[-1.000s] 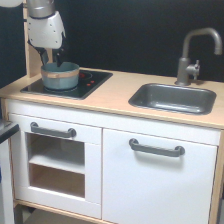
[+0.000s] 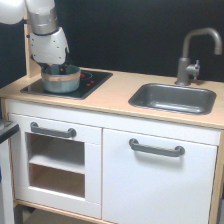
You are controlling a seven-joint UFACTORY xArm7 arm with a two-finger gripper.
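A grey-blue pot [image 2: 62,84] sits on the black stove top [image 2: 95,82] at the upper left. My white arm comes down from above it, and its dark gripper [image 2: 58,69] is at the pot's rim. The fingertips are small and dark against the pot, so whether they grip the rim does not show. Part of the rim is hidden behind the gripper.
To the right, a steel sink [image 2: 172,98] with a dark faucet [image 2: 188,62] is set into the wooden counter [image 2: 120,93]. Below are an oven door with a grey handle [image 2: 53,131] and a white cabinet door [image 2: 150,178]. The counter between stove and sink is clear.
My arm has moved down and slightly to the right, bringing the gripper further into the pot. The pot appears to stand about where it was.
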